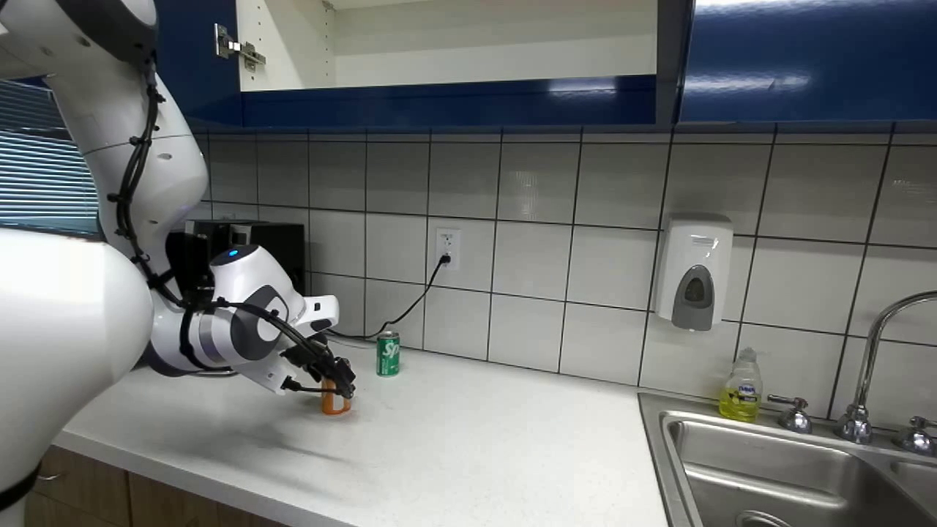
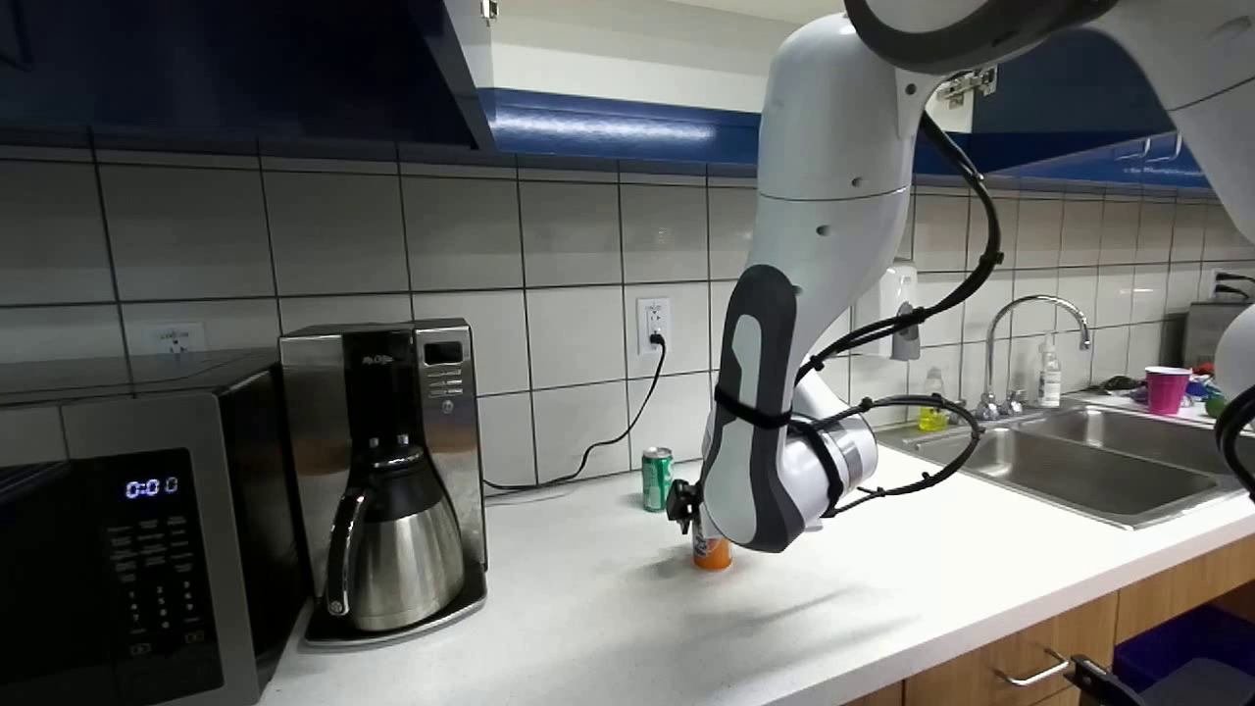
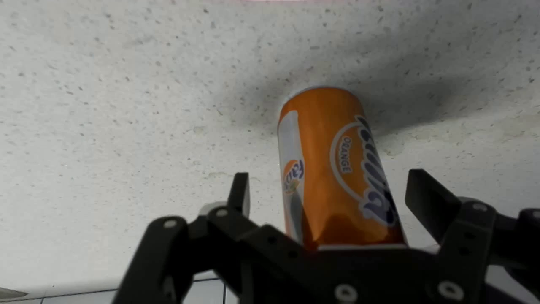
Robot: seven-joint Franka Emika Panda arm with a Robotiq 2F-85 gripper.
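Observation:
An orange Fanta can [image 3: 331, 167] stands on the white counter, its upper end running between the fingers of my gripper in the wrist view. The fingers are open, with a gap on each side of the can, wider on the left. In exterior view 1 the gripper [image 1: 338, 373] covers the can's upper part, and the orange base [image 1: 334, 405] shows below it. The arm hides much of the can [image 2: 711, 553] in exterior view 2. Behind it, near the wall, a green Sprite can [image 1: 388, 354] stands upright.
A coffee maker [image 2: 388, 494] and a microwave [image 2: 129, 529] stand to the left. The sink [image 1: 782, 465] and a soap bottle [image 1: 742, 386] are at the right. Overhead is an open cabinet [image 1: 492, 53]. The counter [image 1: 509, 439] between cans and sink is clear.

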